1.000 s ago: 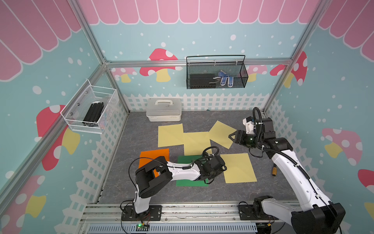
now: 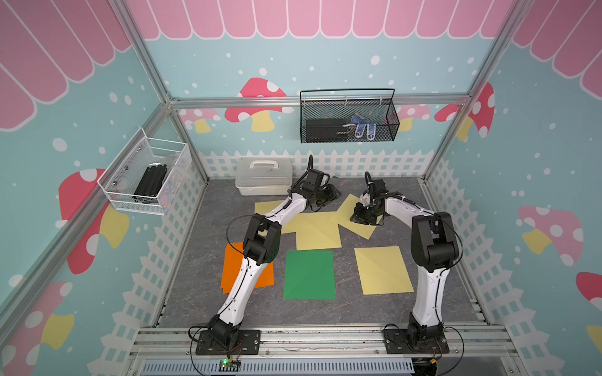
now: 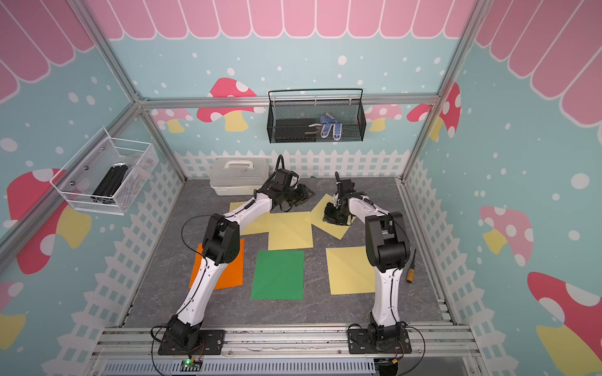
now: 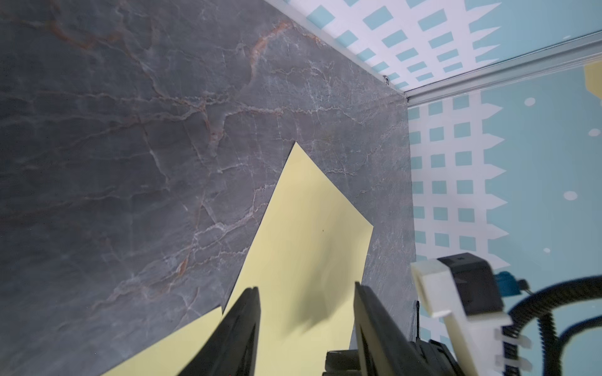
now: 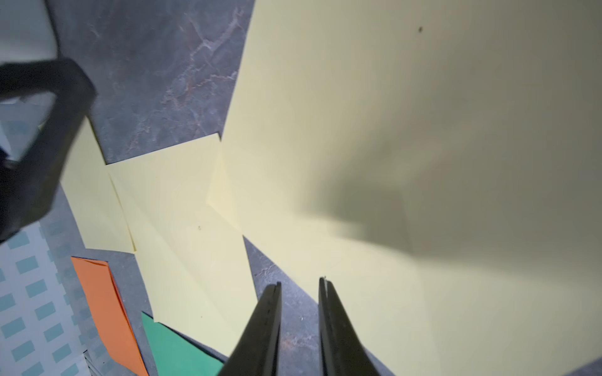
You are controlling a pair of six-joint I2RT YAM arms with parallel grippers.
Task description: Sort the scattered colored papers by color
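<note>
My left gripper is open and empty, above the back edge of the paper area; in its view a tilted yellow paper (image 4: 301,225) lies beyond the fingers. My right gripper stands partly open over that same tilted yellow paper (image 5: 351,125), with nothing visible between its fingers. This sheet overlaps the corner of the middle yellow paper (image 2: 318,233). Another yellow paper (image 2: 268,206) at back left is partly behind the left arm. A yellow paper (image 2: 383,270) lies at front right, a green paper (image 2: 309,275) at front centre, and orange paper (image 2: 231,263) at front left, partly covered.
A lidded clear box (image 2: 264,176) stands at the back left. A wooden-handled tool (image 3: 410,274) lies by the right arm. A black wire basket (image 2: 348,125) hangs on the back wall, a white one (image 2: 147,175) on the left. Bare tabletop (image 2: 200,219) shows at left.
My left gripper has swung from above the green paper to the back centre. My right gripper has moved left, over the tilted yellow paper. The papers look unmoved.
</note>
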